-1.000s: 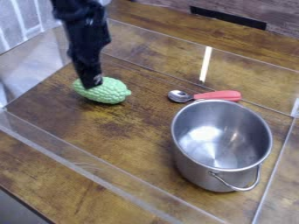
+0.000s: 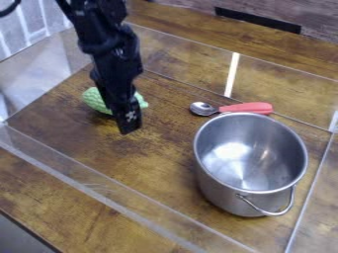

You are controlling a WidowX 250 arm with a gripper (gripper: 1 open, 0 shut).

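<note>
My black gripper [image 2: 119, 111] is lowered over the green bumpy vegetable [image 2: 95, 99] at the left of the wooden board, covering much of it. Whether the fingers are around it or just in front of it, and how far they are apart, is hard to tell. A steel pot [image 2: 250, 158] with a wire handle stands at the right. Behind it lies a spoon with a red handle [image 2: 244, 108].
Clear walls [image 2: 303, 84] border the work area on the wooden table. The middle of the board, between the vegetable and the pot, is free. A white strip [image 2: 232, 74] lies at the back.
My gripper has come down and toward the front, now hiding much more of the green vegetable. The pot and spoon have not moved.
</note>
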